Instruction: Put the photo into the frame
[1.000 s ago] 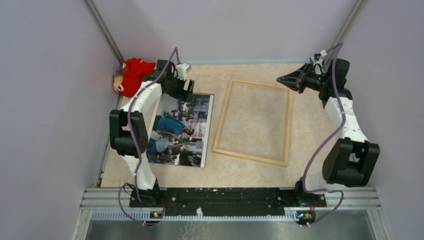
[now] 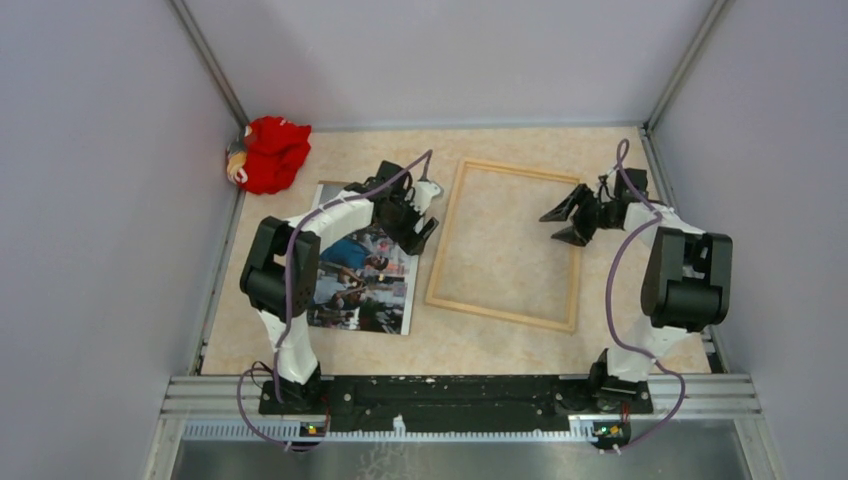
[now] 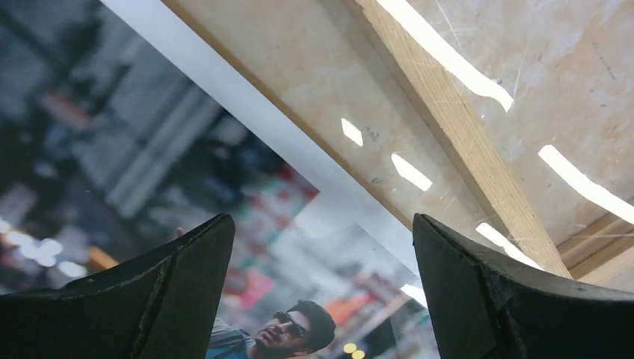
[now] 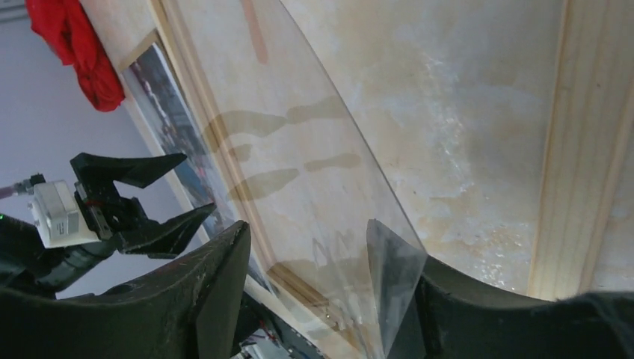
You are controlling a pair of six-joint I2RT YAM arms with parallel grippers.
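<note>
The photo [image 2: 365,290], a colour print with a white border, lies at left in the top view. My left gripper [image 2: 420,232] stands open over its upper right part, nothing between its fingers. Right of it lies the pale wooden frame [image 2: 500,317]. My right gripper [image 2: 552,228] is over the frame's right side, its fingers apart. In the right wrist view a thin clear sheet [image 4: 314,172] rises between the camera and the bare tabletop. Its edge overlaps the right-hand finger [image 4: 392,273]; whether it is gripped cannot be told.
A red cloth [image 2: 275,152] is heaped in the back left corner. A thin brown edge [image 3: 295,123] shows along the photo's white border in the left wrist view. Bare tabletop [image 2: 510,240] shows inside the frame. My left arm covers part of the photo.
My left gripper has moved right and toward the front, to the photo's right edge. The right gripper has come left and down over the frame's right side, and its fingers have spread.
</note>
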